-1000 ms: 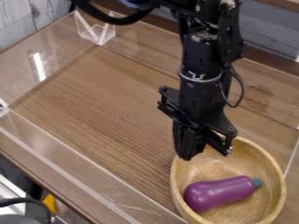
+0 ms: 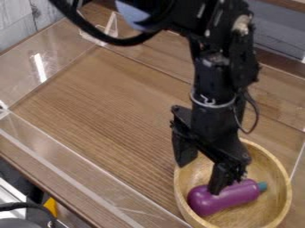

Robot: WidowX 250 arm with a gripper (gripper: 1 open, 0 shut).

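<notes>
My gripper (image 2: 201, 171) is open and angled down over a tan bowl (image 2: 274, 214) at the lower right, its near finger reaching just above a purple eggplant-like object (image 2: 224, 199) with a teal tip. The object lies inside the bowl. The black arm fills the upper middle of the view and hides part of the bowl's back rim.
The wooden table (image 2: 95, 125) is clear to the left and behind the arm. Clear panels edge it at the left, and a black cable shows at the lower left corner.
The gripper has moved down into the bowl area, its fingers now lower and closer over the purple object, which looks unmoved.
</notes>
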